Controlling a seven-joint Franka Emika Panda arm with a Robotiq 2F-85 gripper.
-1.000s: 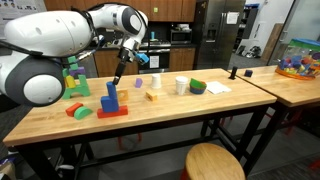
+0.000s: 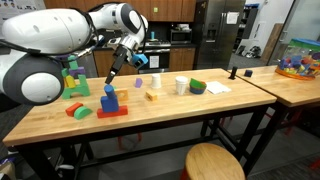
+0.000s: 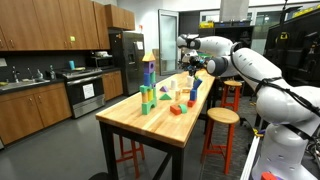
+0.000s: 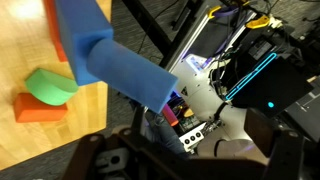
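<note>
On the near-left part of the table stand stacked toy blocks: a red block at the bottom, a blue block on it, and a narrower blue piece on top. My gripper reaches down from the upper right to just above that stack. In the wrist view the narrow blue piece rises close to the camera beside the dark gripper body. The fingers are open; whether a finger touches the blue piece cannot be made out.
A green piece and a red piece lie beside the stack. Behind it rises a green block tower. White cups, a green bowl and a yellow block stand to the right. The table's front right is clear.
The narrow blue piece on top of the stack looks slightly shifted or tilted to the left compared with before. My arm has moved only a little.
</note>
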